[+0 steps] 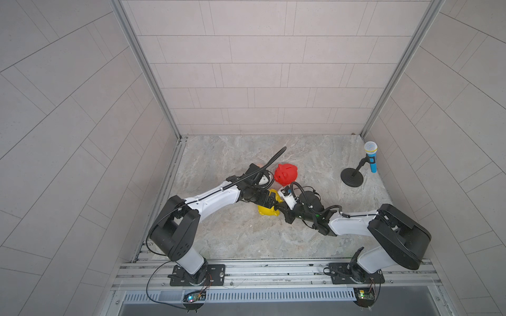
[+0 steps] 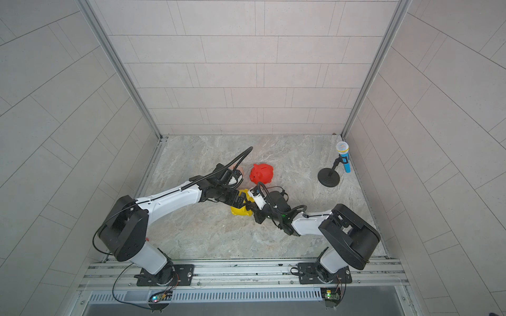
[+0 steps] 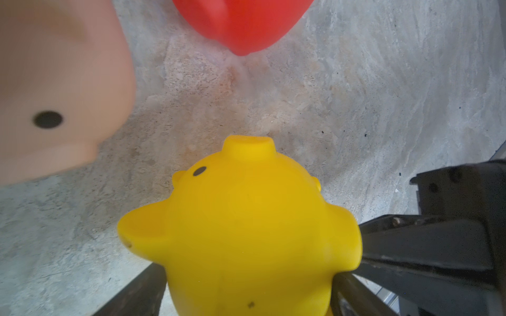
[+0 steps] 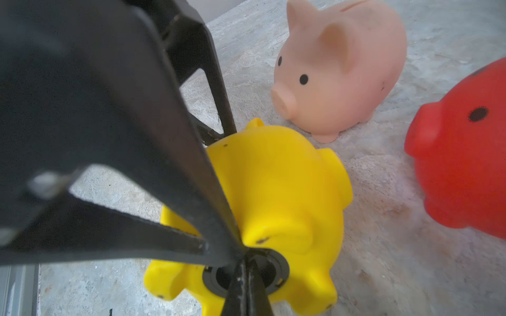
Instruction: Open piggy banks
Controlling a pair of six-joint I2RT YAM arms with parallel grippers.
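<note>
The yellow piggy bank is tipped, showing its dark plug ring in the right wrist view. My right gripper is shut, its tips at that ring. My left gripper stands open around the yellow bank; whether its fingers touch it is unclear. Behind are the red piggy bank and a pink piggy bank, largely hidden by my left arm in the top views.
A black stand holding a blue-and-white tube is at the back right. The marble floor is clear at the back left and along the front middle.
</note>
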